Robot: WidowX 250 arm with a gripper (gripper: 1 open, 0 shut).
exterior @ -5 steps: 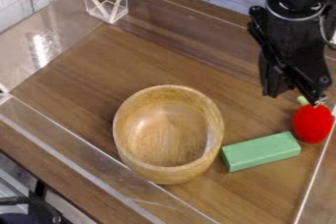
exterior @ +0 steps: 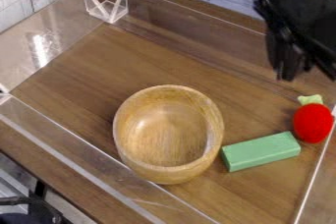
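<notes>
My gripper [exterior: 292, 51] is a blurred black shape high at the upper right, over the back of the table. Whether its fingers are open or shut is unclear. Below it lie a round red object [exterior: 312, 124] with a small green piece [exterior: 309, 100] behind it, and a green rectangular block [exterior: 260, 150]. A wooden bowl [exterior: 168, 163] sits empty at the lower middle, left of the block.
Clear plastic walls [exterior: 105, 196] edge the wooden table [exterior: 98, 76], with a clear bracket [exterior: 108, 7] at the back left. The middle and left of the table are bare.
My gripper has moved up and slightly right from where it hung near the red object a second ago. The bowl, block and red object have not moved.
</notes>
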